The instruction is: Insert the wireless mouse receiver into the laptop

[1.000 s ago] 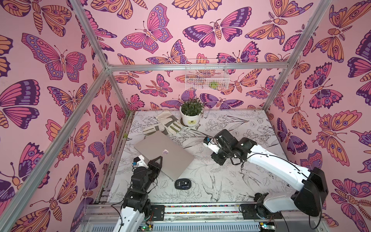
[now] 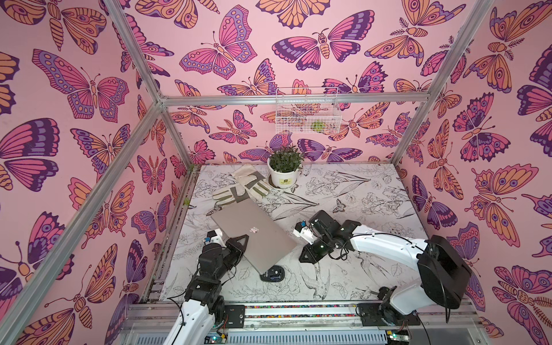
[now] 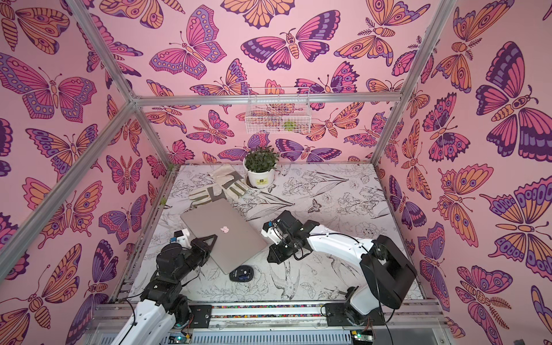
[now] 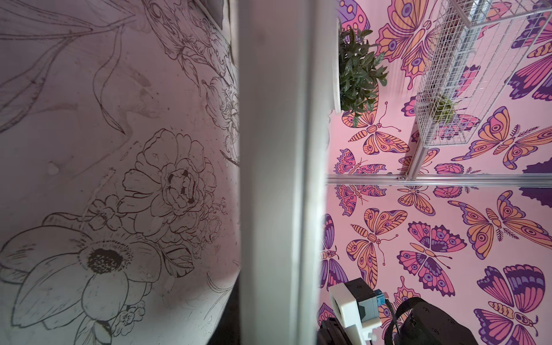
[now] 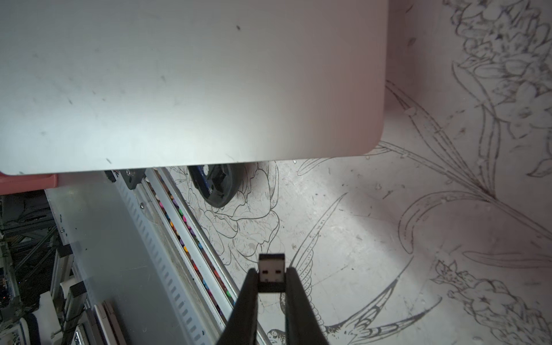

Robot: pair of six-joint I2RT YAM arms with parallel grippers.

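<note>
A closed silver laptop (image 2: pixel 261 241) is held tilted by my left gripper (image 2: pixel 235 244), shut on its near-left edge; in the left wrist view the laptop edge (image 4: pixel 279 172) fills the middle, very close. My right gripper (image 3: pixel 271 253) is just right of the laptop's right corner. In the right wrist view its fingertips (image 5: pixel 271 270) are shut around a tiny dark piece, probably the receiver, below the laptop's edge. A dark mouse (image 2: pixel 272 274) lies open-bodied on the table by the near edge.
Striped work gloves (image 2: pixel 241 187) lie behind the laptop, next to a potted plant (image 2: pixel 284 169). A wire basket (image 2: pixel 307 120) hangs on the back wall. The right part of the table is clear.
The laptop and my left gripper have moved a little to the right. My right gripper has moved left and down, closer to the laptop's corner.
</note>
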